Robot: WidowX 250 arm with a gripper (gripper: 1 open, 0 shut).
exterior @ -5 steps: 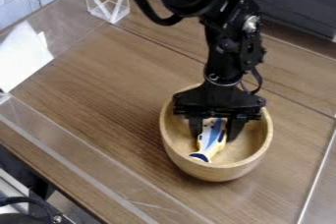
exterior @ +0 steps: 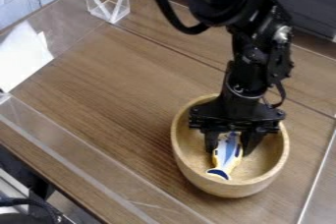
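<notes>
A light wooden bowl (exterior: 192, 163) stands on the brown table at the lower right. My black gripper (exterior: 235, 134) reaches down into it, its fingers around a small blue, white and yellow fish-like toy (exterior: 223, 161) lying tilted in the bowl. The fingertips are partly hidden by the toy and the gripper body.
The wooden table (exterior: 105, 100) is clear left of the bowl. Clear plastic pieces (exterior: 109, 8) stand at the back left, with a white sheet (exterior: 20, 61) at the left edge. A dark panel runs along the back.
The gripper, bowl and toy have all shifted together a little to the right and slightly downward in the view over the last second.
</notes>
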